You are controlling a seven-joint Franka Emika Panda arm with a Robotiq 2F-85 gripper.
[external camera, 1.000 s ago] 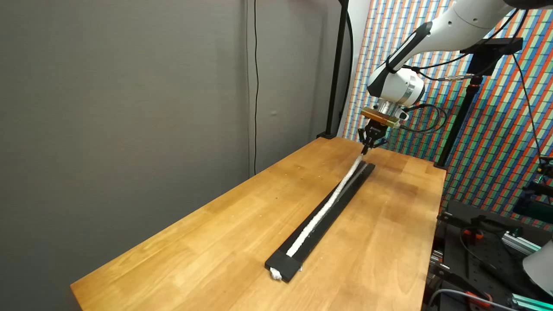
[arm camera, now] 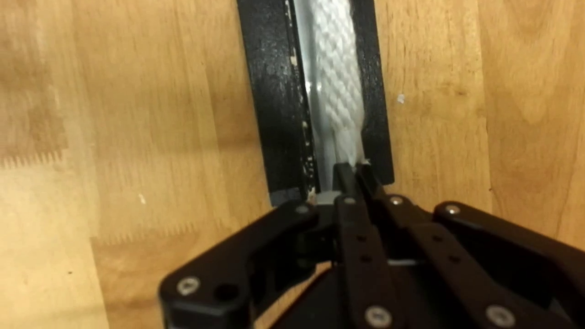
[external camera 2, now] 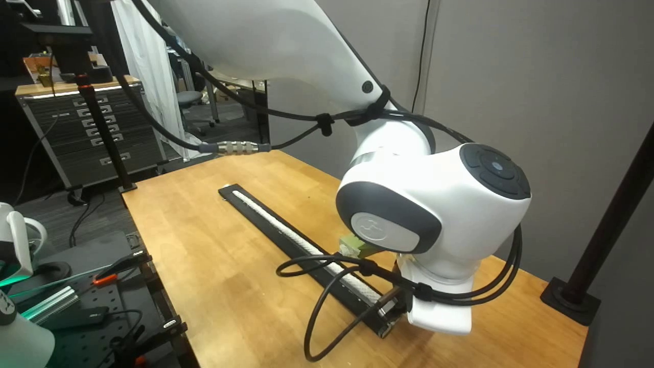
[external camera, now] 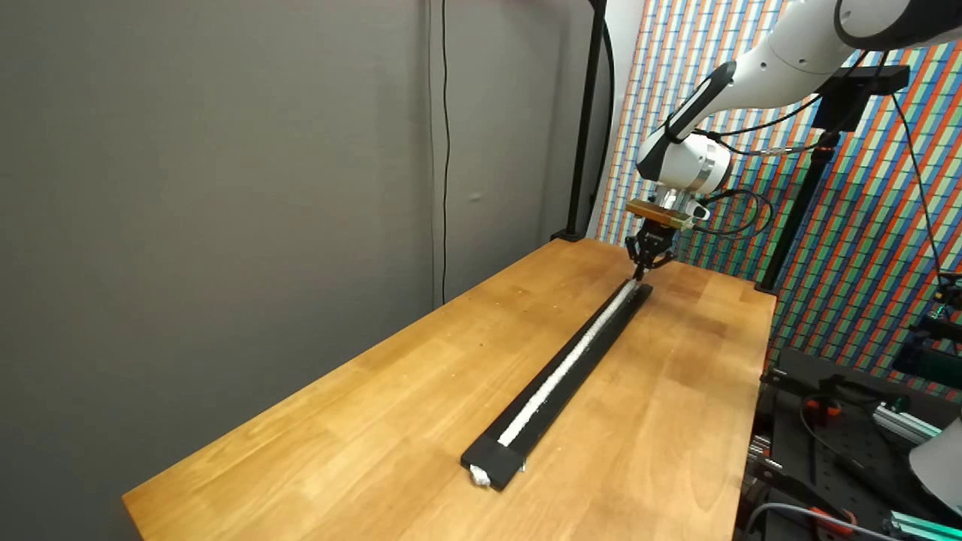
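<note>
A white braided rope [external camera: 566, 371] runs along the groove of a long black channel [external camera: 489, 451] lying on the wooden table. In the wrist view the rope [arm camera: 338, 76] narrows to an end pinched by my gripper, which is shut on it. That end sits at the right side of the groove, where bare grey lining shows to its left along the black channel [arm camera: 277, 131]. My gripper [external camera: 638, 273] is low at the channel's far end in exterior view 1. The rope's other end pokes out beyond the near end. In exterior view 2 the arm and cables hide the fingertips.
Bare table [external camera: 361, 433] lies on both sides of the channel. A black post [external camera: 579, 135] stands at the table's back corner, near the grey wall. Cables [external camera 2: 343, 270] loop beside the wrist, over the channel.
My gripper has come down and slightly right in exterior view 1, bringing the rope's end with it. The rope, raised off the channel's far part before, now lies along the groove.
</note>
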